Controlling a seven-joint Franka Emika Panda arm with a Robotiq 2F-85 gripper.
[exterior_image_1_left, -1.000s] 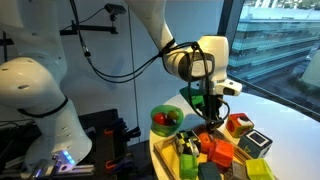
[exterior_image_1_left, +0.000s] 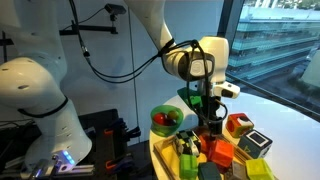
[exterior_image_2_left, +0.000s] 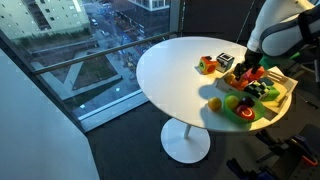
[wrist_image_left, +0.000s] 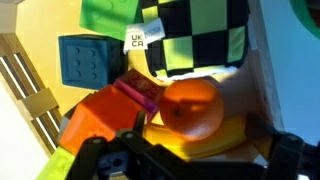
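My gripper stands open over the tray, its dark fingers (wrist_image_left: 264, 134) on either side of a round orange fruit (wrist_image_left: 192, 108). The fruit lies in front of a yellow banana-like piece (wrist_image_left: 222, 136), and nothing shows gripped. In exterior view 1 the gripper (exterior_image_1_left: 211, 128) points down among the tray's contents; the arm and blocks partly hide the fruit there. Beside the fruit in the wrist view lie an orange-red block (wrist_image_left: 98, 122), a dark blue block (wrist_image_left: 88, 62) and a black-and-lime-green checkered soft piece (wrist_image_left: 196, 38).
A green bowl (exterior_image_1_left: 154, 127) with red and green pieces stands beside the tray. Toy cubes (exterior_image_1_left: 239, 124) sit beyond the tray's other side, including a black-edged one (exterior_image_1_left: 255, 145). A yellow round fruit (exterior_image_2_left: 214, 103) lies near the bowl. Much of the white table (exterior_image_2_left: 175, 75) is clear.
The gripper appears slightly lower over the tray than a second ago. Blocks, bowl and cubes look unmoved.
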